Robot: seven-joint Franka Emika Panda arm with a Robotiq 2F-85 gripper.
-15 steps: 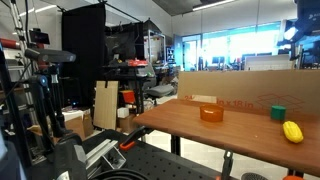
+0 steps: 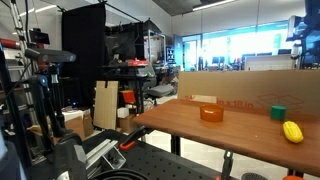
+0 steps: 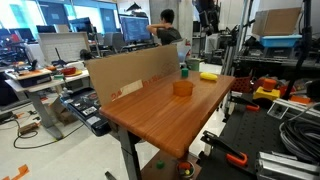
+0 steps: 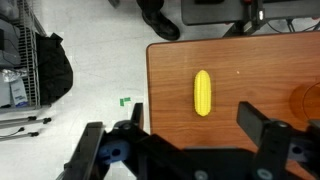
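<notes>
In the wrist view my gripper is open, its two dark fingers wide apart with nothing between them. It is high above the wooden table (image 4: pixel 170 100). A yellow elongated object (image 4: pixel 203 92) lies on the table below, a little ahead of the gap between the fingers. In exterior view 1 the same yellow object (image 2: pixel 292 131) rests near the right end. A green cup (image 2: pixel 278 112) stands behind it, and an orange bowl (image 2: pixel 211 113) sits further left. The bowl (image 4: pixel 308 100) is cut off by the wrist view's right edge.
A tall cardboard panel (image 3: pixel 140 76) borders one long side of the table. Between the bowl and the yellow object the tabletop is clear. A person (image 3: pixel 166 30) is beyond the table, and a shoe (image 4: pixel 161 22) shows near its edge in the wrist view.
At the upper right edge of exterior view 1, the partly visible arm has shifted slightly. The yellow object, cup and bowl stay where they were.
</notes>
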